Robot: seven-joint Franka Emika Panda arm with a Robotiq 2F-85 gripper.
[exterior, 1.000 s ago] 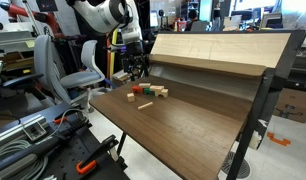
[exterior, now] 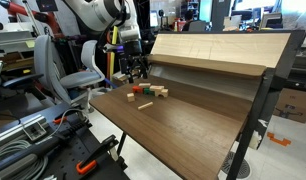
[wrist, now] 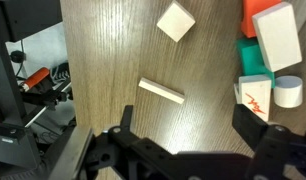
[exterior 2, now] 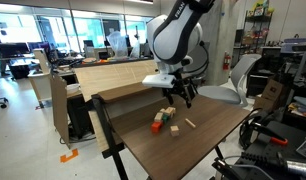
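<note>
My gripper stands open over the wooden table, its two dark fingers wide apart with nothing between them. Ahead of the gap lies a thin wooden stick (wrist: 161,91), flat on the tabletop. A small pale wooden block (wrist: 176,20) sits apart from it, near the top of the wrist view. Along the right side is a cluster: a red block (wrist: 261,10), a pale block (wrist: 279,33), a white block with red markings (wrist: 255,94), a pale cylinder (wrist: 288,91) and green pieces (wrist: 251,55). In exterior view 1 the gripper (exterior: 140,72) hangs above the blocks' end of the table.
The table (exterior: 188,125) has wide bare room toward its near right end. A raised wooden board (exterior: 208,48) runs along its far side. In exterior view 2, desks and empty chairs stand behind the arm. An orange object (exterior 2: 69,156) lies on the floor.
</note>
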